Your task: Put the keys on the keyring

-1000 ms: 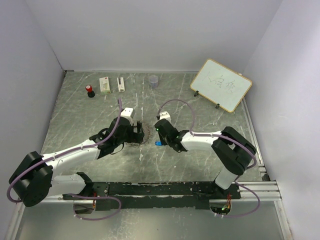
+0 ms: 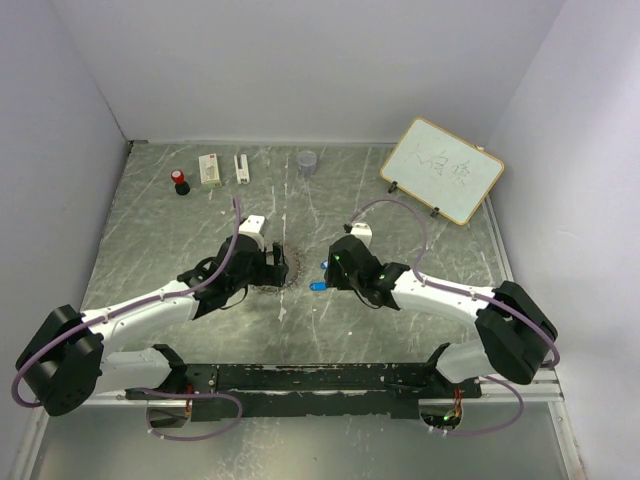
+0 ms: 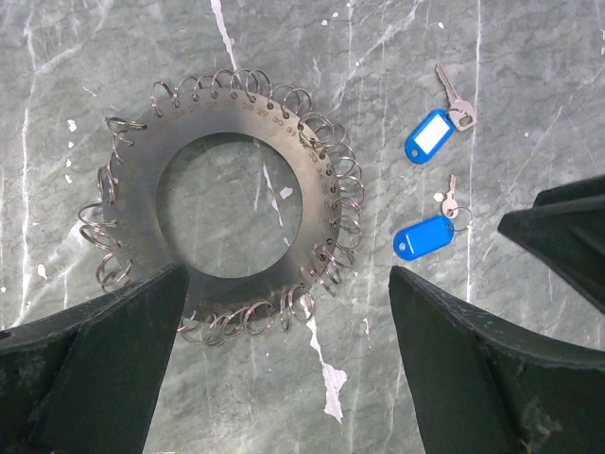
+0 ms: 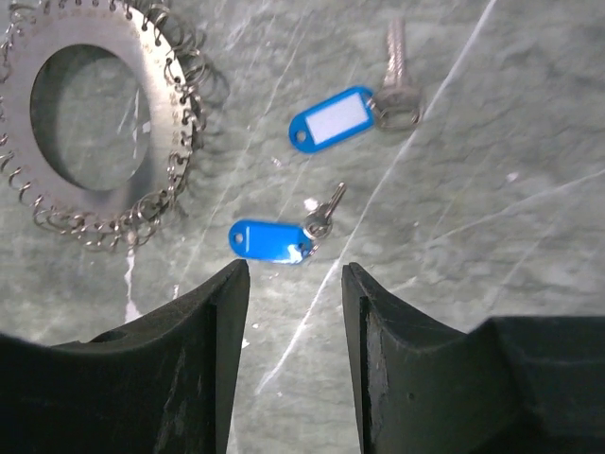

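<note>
The keyring is a flat steel ring [image 3: 307, 203] lined with small wire loops, lying on the table under my left gripper, which stands open and empty. To its right lie two keys with blue tags. The nearer blue tag [image 3: 423, 237] has a small key [image 3: 451, 196] joined by a thin wire loop. Farther back, the other blue tag [image 3: 430, 136] has a white label, and a larger key [image 3: 458, 102] sits against it. My right gripper is open, its fingertips just short of the nearer tag [image 4: 272, 242], with nothing between them.
At the back stand a red-topped stamp [image 2: 180, 182], two small boxes [image 2: 209, 169] [image 2: 242, 168] and a clear cup [image 2: 307, 161]. A whiteboard [image 2: 442, 170] leans at the back right. Bare table surrounds the keys on the right.
The right arm drew back to the right from the keys, and its elbow swung outward and toward the front. The left arm and the keyring stay put.
</note>
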